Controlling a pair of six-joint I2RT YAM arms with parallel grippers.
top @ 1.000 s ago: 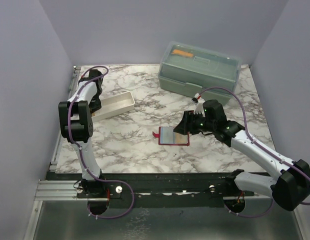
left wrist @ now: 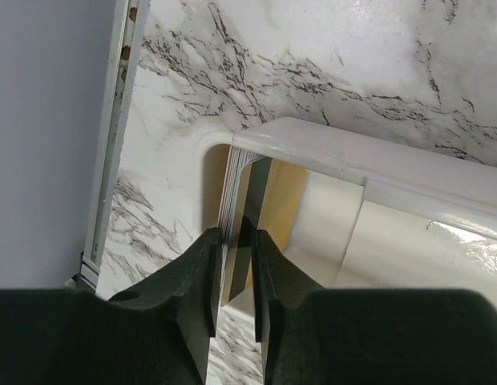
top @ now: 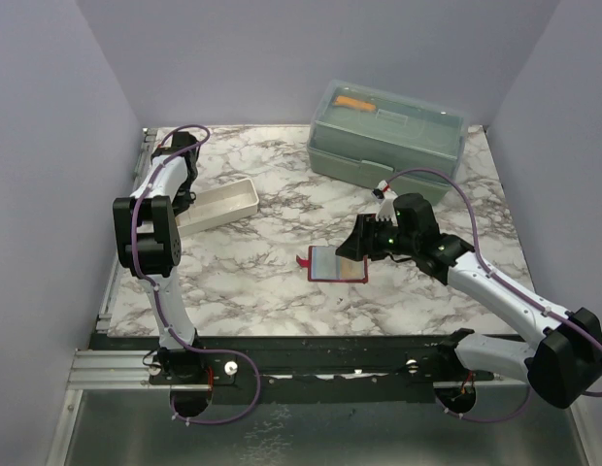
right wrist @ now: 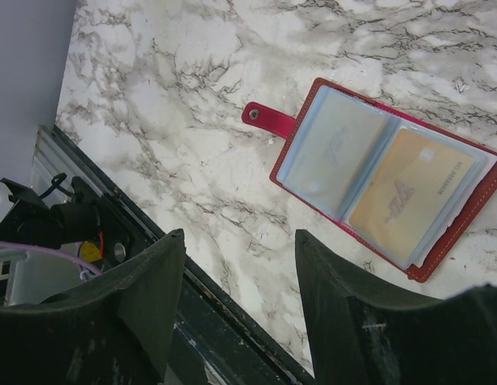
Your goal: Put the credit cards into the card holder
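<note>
Several cards stand on edge at the left end of the white box: a pale stack (left wrist: pixel 231 188), a dark card (left wrist: pixel 252 196) and a golden card (left wrist: pixel 282 200). My left gripper is down at the box, its fingertips a narrow gap apart with card edges between them. Whether they press on a card cannot be told. The red card holder (right wrist: pixel 361 172) lies spread flat, clear sleeves up, with a golden card (right wrist: pixel 410 188) in its right-hand sleeve. My right gripper hovers by the holder, fingers wide apart and empty.
The white box (top: pixel 241 201) reaches rightward from the left gripper; its right part looks bare. A green lidded case (top: pixel 386 136) stands at the back right. Open marble table lies between box and holder. A wall and metal rail (left wrist: pixel 108 152) run close on the left.
Since a second ago the white box has shifted slightly left, and my left gripper has moved a little toward the back. The right arm and the holder look unmoved.
</note>
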